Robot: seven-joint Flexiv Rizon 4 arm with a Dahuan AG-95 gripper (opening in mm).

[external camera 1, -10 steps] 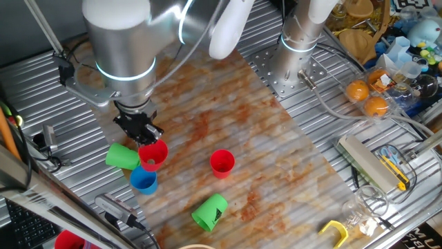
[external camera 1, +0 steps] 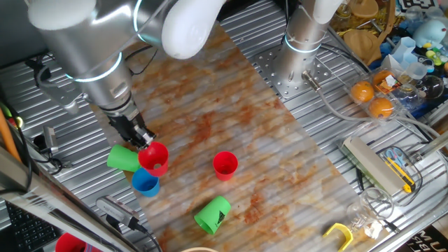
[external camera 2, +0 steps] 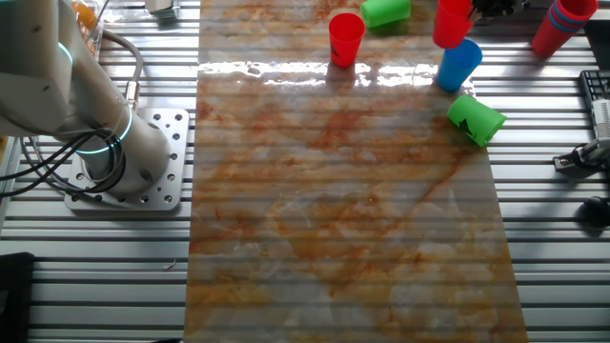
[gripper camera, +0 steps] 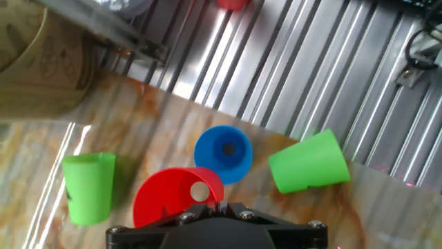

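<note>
A red cup [external camera 1: 153, 159] is pinched at its rim by my gripper [external camera 1: 145, 141], which is shut on it. In the second exterior view this red cup [external camera 2: 452, 23] is off the table, mouth up and tilted, close by the upright blue cup [external camera 2: 459, 65]. From the wrist, the held cup [gripper camera: 153, 200] overlaps one edge of the blue cup [gripper camera: 223, 149]; whether they touch I cannot tell. Beside the blue cup lies a green cup [external camera 1: 123, 158] on its side. Another red cup [external camera 1: 225, 166] stands upright mid-table, and a second green cup [external camera 1: 212, 214] lies nearer the front.
Outside the marbled board, nested cups [external camera 2: 562, 26] stand on the slatted table. A small metal device [external camera 1: 119, 210] with a cable is near the board's left edge. My own arm's base [external camera 1: 290, 70] rises at the back. Much of the board [external camera 2: 334, 229] is bare.
The arm has swung left and tilted over, its wrist leaning more. The held red cup has shifted slightly left and down in the first exterior view. The other cups are unmoved.
</note>
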